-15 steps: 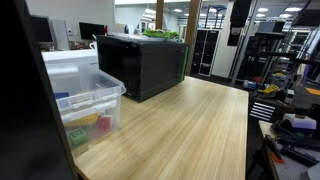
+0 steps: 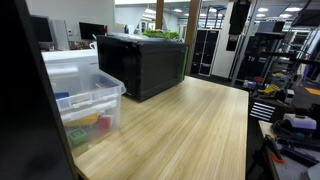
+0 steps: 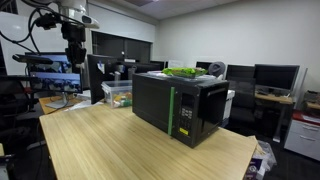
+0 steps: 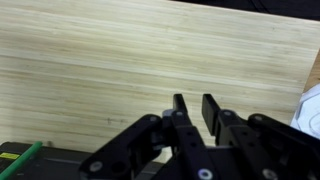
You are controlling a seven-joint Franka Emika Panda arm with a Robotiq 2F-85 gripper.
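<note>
High over the far part of the wooden table hangs my gripper point(image 2: 233, 46), well clear of the surface. The wrist view has its two dark fingers point(image 4: 179, 104) with a narrow gap between them and mostly bare wood behind. It is partly open and holds nothing. A black microwave point(image 3: 180, 108) stands on the table, with a green strip down its front and something green point(image 3: 184, 72) lying on top. Beside it is a clear plastic bin point(image 2: 91, 105) holding several coloured items.
Bare wood point(image 3: 100, 145) makes up a wide stretch of the table in front of the microwave and bin. In the wrist view, a white object point(image 4: 309, 112) sits at the right edge. Desks and monitors point(image 3: 275, 78) stand in the background.
</note>
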